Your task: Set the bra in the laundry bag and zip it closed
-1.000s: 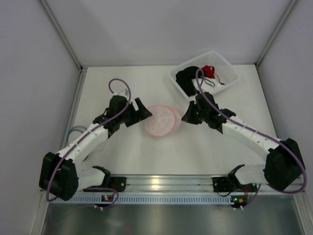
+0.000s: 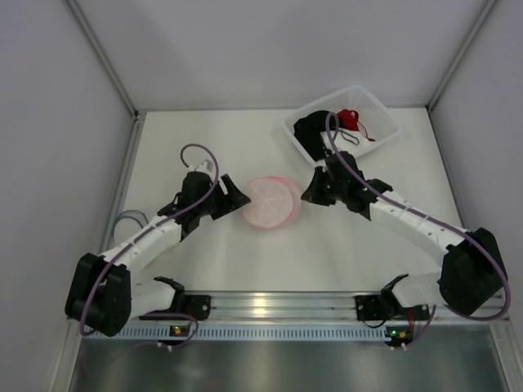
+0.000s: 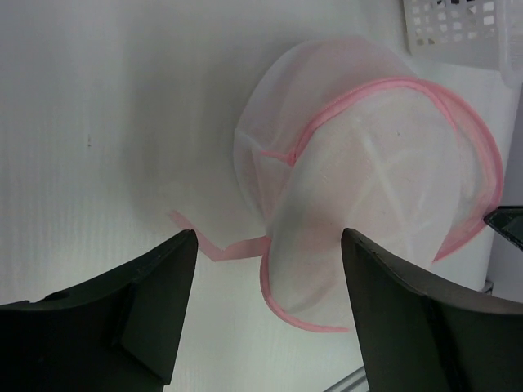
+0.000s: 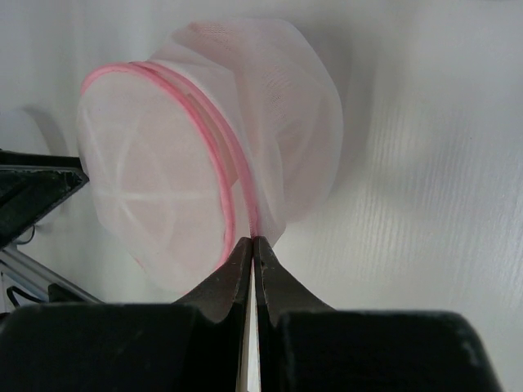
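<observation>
The white mesh laundry bag with pink trim lies between my two grippers, its round lid side facing up. My right gripper is shut on the bag's pink rim, at the bag's right side in the top view. On the opposite side my left gripper stands part open. In the left wrist view, a strip of pink trim crosses the gap between its fingers, not clamped. No bra can be told apart for certain; dark cloth and red cloth lie in the basket.
At the back right stands a white plastic basket, close behind my right gripper. Another pale item with a grey rim lies at the left edge, partly behind the left arm. The table's front middle and back left are clear.
My left gripper's fingers have come closer together, and it has shifted slightly forward and left since about a second ago. The right gripper and the bag are nearly still.
</observation>
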